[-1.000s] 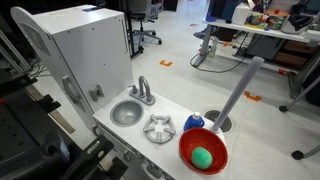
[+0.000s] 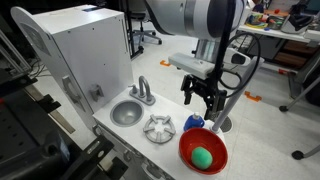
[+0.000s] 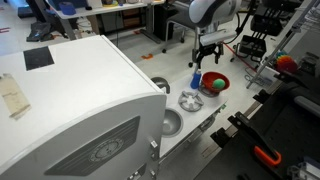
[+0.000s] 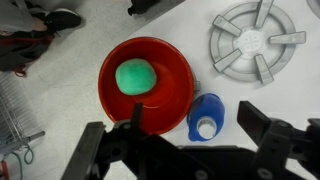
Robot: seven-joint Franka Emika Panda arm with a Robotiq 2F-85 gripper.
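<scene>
A blue object with a pale round top (image 4: 206, 119), perhaps a bottle or cup, stands on the white counter beside a red bowl (image 4: 181, 83). Inside the bowl lies a green rounded object (image 4: 136, 77). My gripper is open above the counter, its dark fingers (image 4: 259, 130) spread wide. In the wrist view the blue object shows between the two fingertips, slightly right of the middle, with nothing gripped. Exterior view 1 has the gripper (image 2: 212, 108) hanging over the blue object (image 2: 194, 122), apparently above it; the exact height is hard to tell.
A grey burner grate (image 2: 159, 128) sits left of the bowl, then a round sink (image 2: 127, 112) with a faucet (image 2: 146, 90). A white cabinet (image 2: 95, 50) stands at the left. A grey post (image 2: 238, 88) rises just behind the blue object.
The arm has come into view above the counter, over the blue object and bowl. The objects on the counter have not moved.
</scene>
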